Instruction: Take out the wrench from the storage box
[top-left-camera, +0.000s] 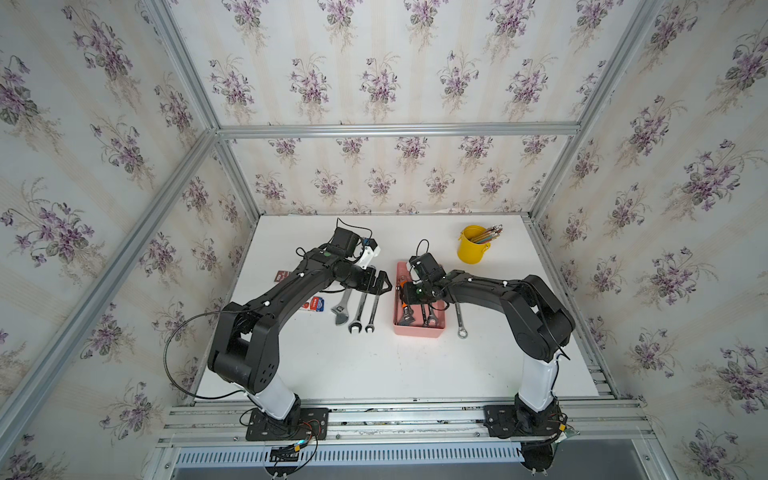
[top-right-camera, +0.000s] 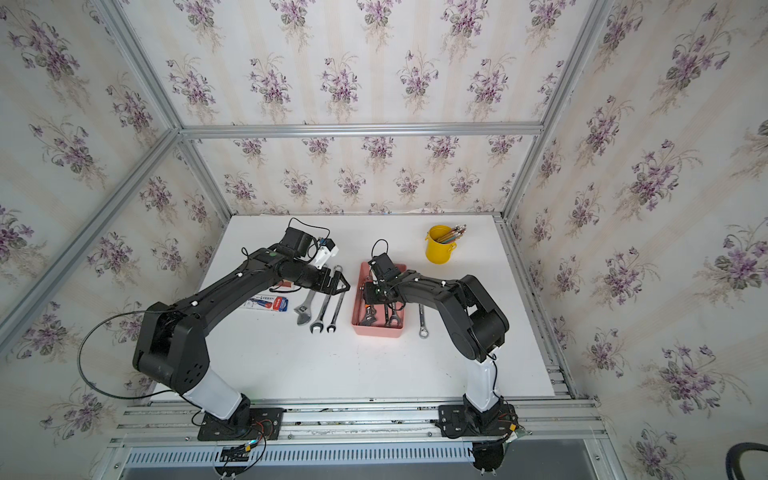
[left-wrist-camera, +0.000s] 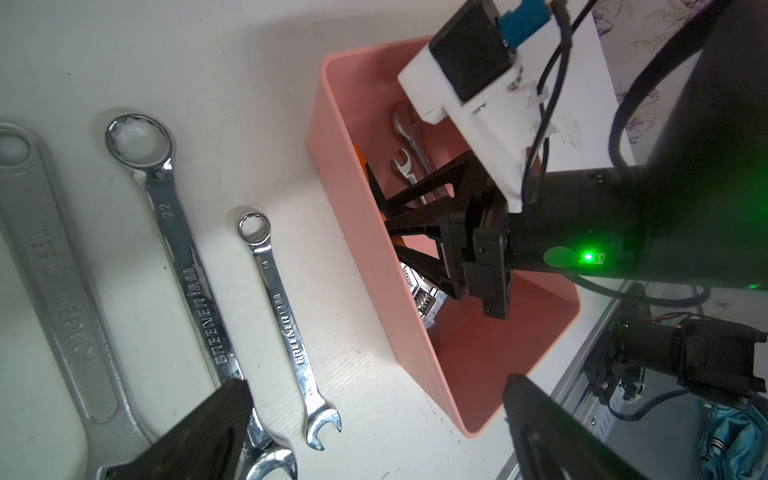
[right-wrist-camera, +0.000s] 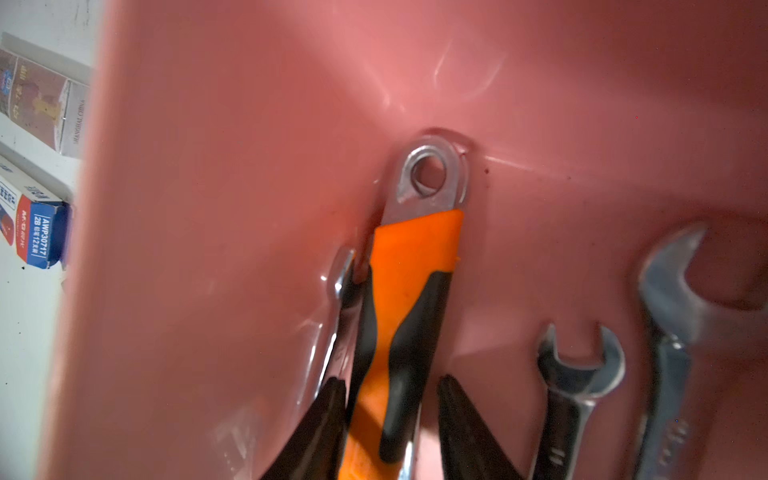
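Note:
Inside the pink storage box (right-wrist-camera: 200, 240) lies an adjustable wrench with an orange and black handle (right-wrist-camera: 416, 248). My right gripper is down in the box, open, its fingers on either side of that handle. Whether the pads touch it cannot be told. A thin shiny wrench (right-wrist-camera: 342, 276) leans along the box's left wall beside the handle. To the right lie a small open-end wrench (right-wrist-camera: 564, 400) and a larger one (right-wrist-camera: 668, 376). My left gripper hovers open over the table to the left of the box, with nothing held.
Left of the box lie two combination wrenches, a small one (left-wrist-camera: 284, 312) and a larger one (left-wrist-camera: 188, 264), plus a grey adjustable wrench (left-wrist-camera: 64, 296). Another wrench (top-right-camera: 423, 321) lies right of the box. A yellow bucket (top-right-camera: 439, 246) stands behind. The front table is clear.

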